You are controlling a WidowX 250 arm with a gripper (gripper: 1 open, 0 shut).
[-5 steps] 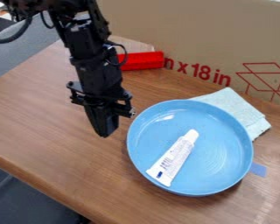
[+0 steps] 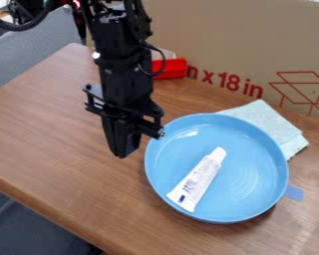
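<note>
My black gripper [image 2: 123,144] hangs over the wooden table just left of a light blue plate [image 2: 247,204], its fingers shut with nothing visible between them. On the plate lies a white tube [image 2: 198,179], placed diagonally. A folded pale cloth [image 2: 266,118] lies behind the plate at the right, partly under or against its rim.
A red object [image 2: 169,70] lies at the back behind my arm, before a cardboard wall [image 2: 242,40]. The table [image 2: 49,129] is bare on the left and front, with its edge along the lower left.
Compared with about a second ago, my gripper has moved slightly right, toward the plate. The plate, tube and cloth have not moved.
</note>
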